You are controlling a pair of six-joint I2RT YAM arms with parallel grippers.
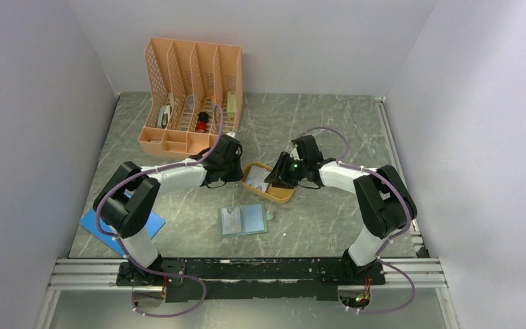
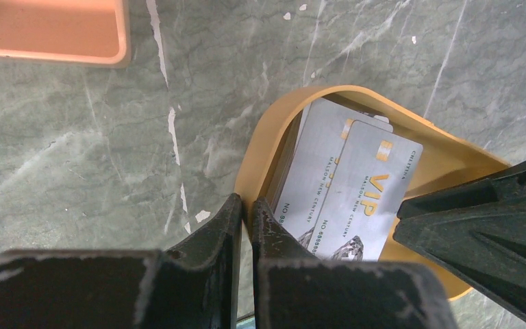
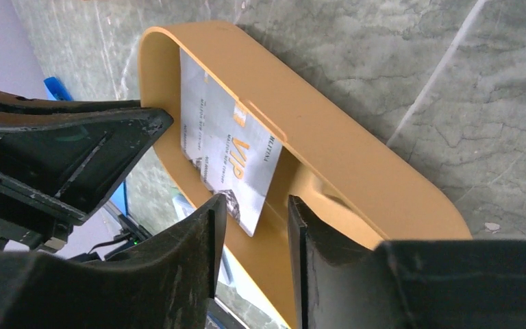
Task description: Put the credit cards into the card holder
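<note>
Silver VIP cards (image 2: 366, 181) lie overlapped at the left end of an orange-tan box (image 1: 279, 199). On that end wall my left gripper is shut, gripping the box rim. My right gripper is over the box with its fingers apart, its tips near the lower end of the top VIP card (image 3: 241, 161); nothing is seen held between them. The card holder (image 1: 252, 218) lies spread open in front of the box, with a picture-printed card (image 1: 231, 221) on its left half.
A peach divided organizer (image 1: 174, 140) with small items stands behind the left arm. Blue sheets (image 1: 152, 226) lie at the left front. Clear table surrounds the holder's right side and the area behind the box.
</note>
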